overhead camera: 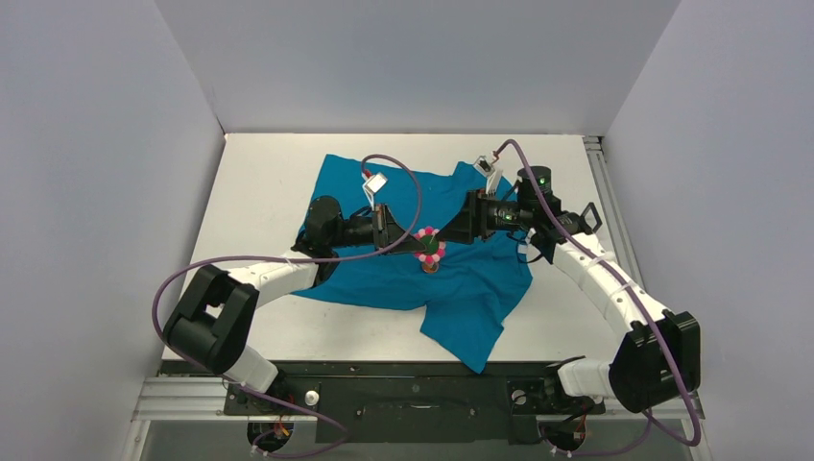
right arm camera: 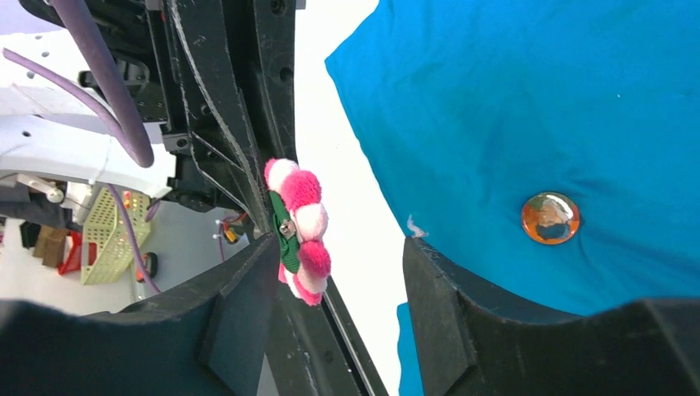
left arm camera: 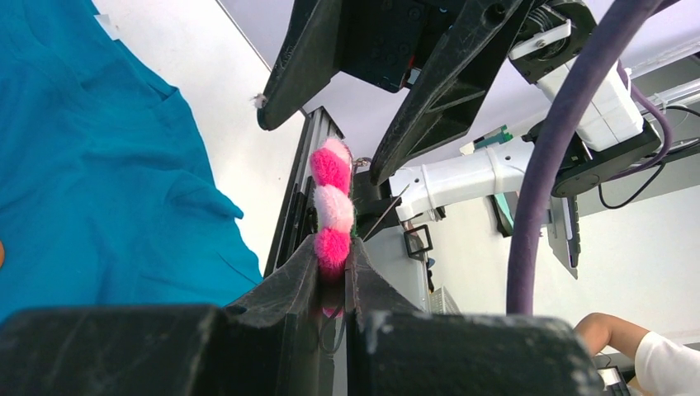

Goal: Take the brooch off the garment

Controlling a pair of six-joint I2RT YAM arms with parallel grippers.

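Observation:
In the left wrist view, my left gripper is shut on the edge of the brooch (left arm camera: 333, 206), a flower of pink and white fluffy balls. The brooch is held above the teal garment (overhead camera: 384, 279). On its green back, a metal fitting (right arm camera: 287, 229) shows in the right wrist view, and a thin pin-like wire (left arm camera: 386, 218) sticks out in the left wrist view. My right gripper is open close to the brooch, its fingers apart. The brooch shows near one of its fingertips; whether they touch, I cannot tell.
A round shiny badge (right arm camera: 551, 218) lies on the garment below the brooch. Wisps of pale fluff (right arm camera: 417, 228) cling to a right fingertip. The garment lies on a white table (overhead camera: 259, 192), bare at its left side.

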